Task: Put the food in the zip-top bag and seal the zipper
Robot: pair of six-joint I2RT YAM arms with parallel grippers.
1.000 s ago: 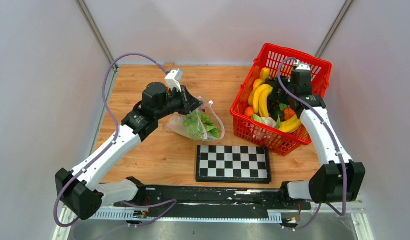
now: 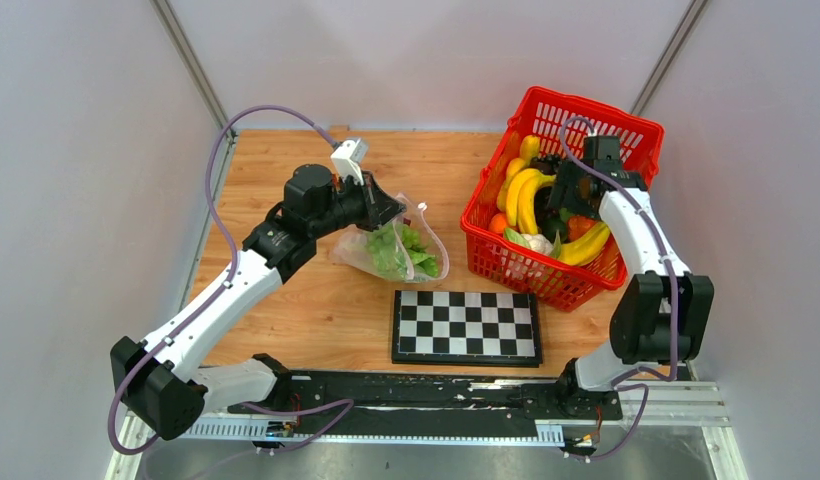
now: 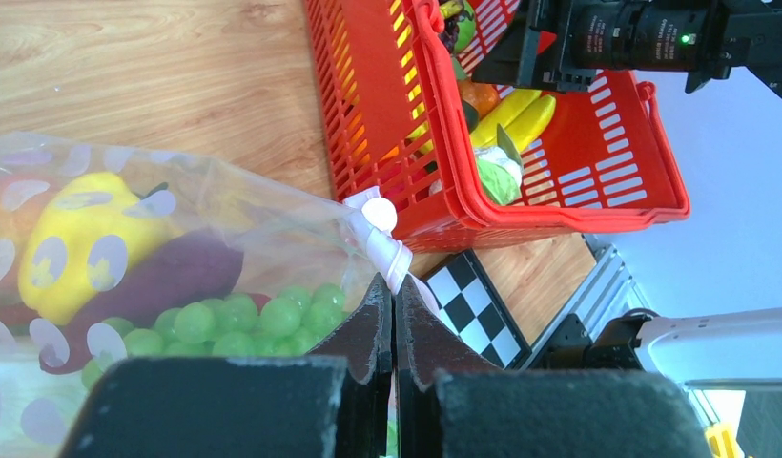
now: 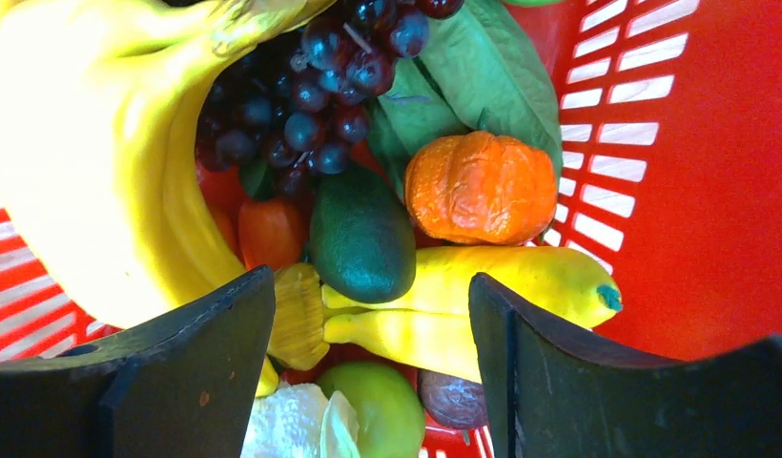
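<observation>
The clear zip bag lies on the wooden table; green grapes, a yellow fruit and a long purple item show inside it. My left gripper is shut on the thin bag edge beside its white zipper slider. Over the red basket, my right gripper points down, its fingers parted and nothing between them. Below those fingers sit an avocado, yellow squash, an orange pumpkin, dark grapes and bananas.
A black-framed checkered board lies in front of the bag and basket. Bare table surface is free behind the bag. The basket's walls rise around the right gripper.
My right arm has shifted over the basket, its elbow now farther back and slightly leftward. The left arm and the bag have stayed still.
</observation>
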